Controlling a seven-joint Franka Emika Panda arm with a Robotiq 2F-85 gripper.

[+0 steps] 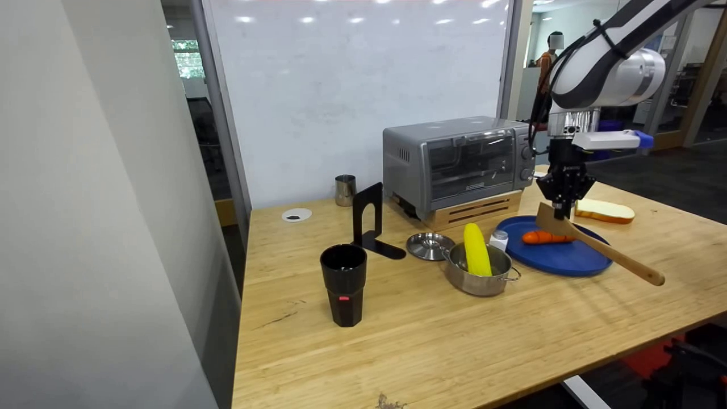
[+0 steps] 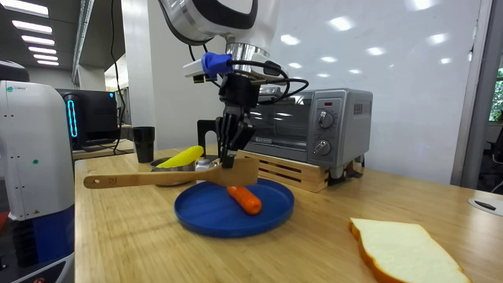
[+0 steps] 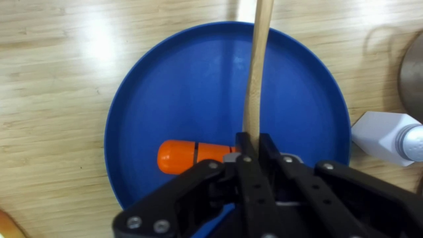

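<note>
My gripper is shut on a wooden spatula, gripping it at the broad blade. The spatula's handle reaches out toward the front edge of the table in exterior view 1. Below it lies a blue plate, and the spatula hangs above this plate without visibly resting on it. An orange carrot with dark cut lines lies on the plate. In the wrist view my fingers cover one end of the carrot.
Beside the plate stand a white shaker and a metal pot holding a yellow vegetable. A toaster oven is behind. Bread lies on the other side. The table's front left is clear apart from a black cup.
</note>
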